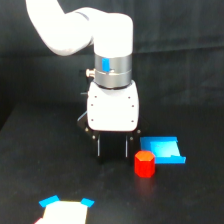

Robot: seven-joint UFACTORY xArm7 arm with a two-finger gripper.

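My gripper [112,151] points downward near the middle of the view, its two thin dark fingers set wide apart. It is open, and nothing shows between them. A red six-sided block [144,164] lies on the dark surface to the right of the fingers and slightly nearer the camera, apart from them. Just behind the block and to its right is a blue square patch [166,147]; the block covers part of its near left side in this view.
At the bottom left, a white piece [65,212] with blue strips at its corners is cut off by the frame edge, with some red beside it. Most of the dark table [50,150] is bare.
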